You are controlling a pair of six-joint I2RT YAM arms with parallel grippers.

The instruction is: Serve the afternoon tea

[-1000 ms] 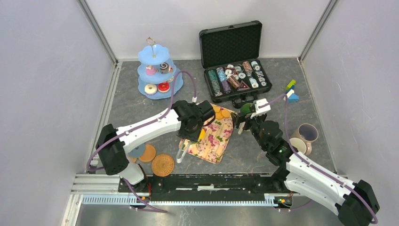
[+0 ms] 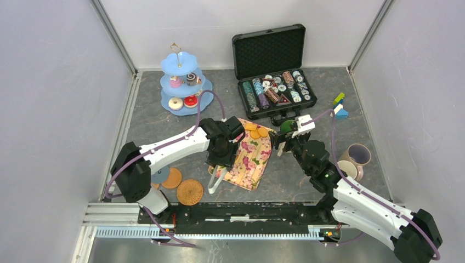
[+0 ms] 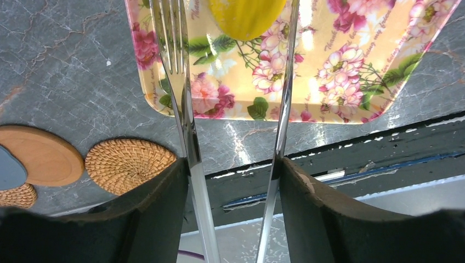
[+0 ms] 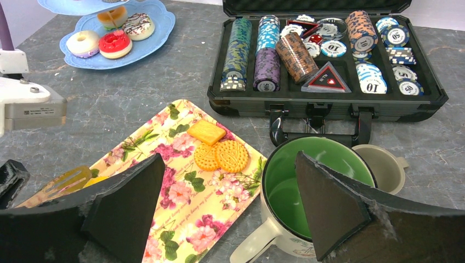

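Observation:
My left gripper is closed on metal tongs [image 3: 187, 126], one finger against each arm. The tongs' two arms stand apart above the tray, one ending in a fork. A yellow piece [image 3: 247, 19] lies on the flowered tray [image 3: 323, 114], seen between the arms. Toward the tray's far end rest two round biscuits [image 4: 232, 156] and a rectangular one [image 4: 206, 132]. Over a cream mug with a green inside [image 4: 315, 159], my right gripper stands open. One of its fingers overlaps the mug's mouth in the right wrist view; I cannot tell whether it reaches inside.
The blue tiered stand [image 2: 180, 64] with doughnuts and cakes is at the back left. An open case of poker chips [image 2: 277, 94] sits behind the mug. Coasters [image 2: 190, 192] lie front left, a brown cup [image 2: 359, 154] and a cream cup [image 2: 347, 169] on the right.
The left arm has shifted slightly, with the tongs. Their handle end sits a little lower and to the right. The yellow piece is now hidden from above. My right arm is still.

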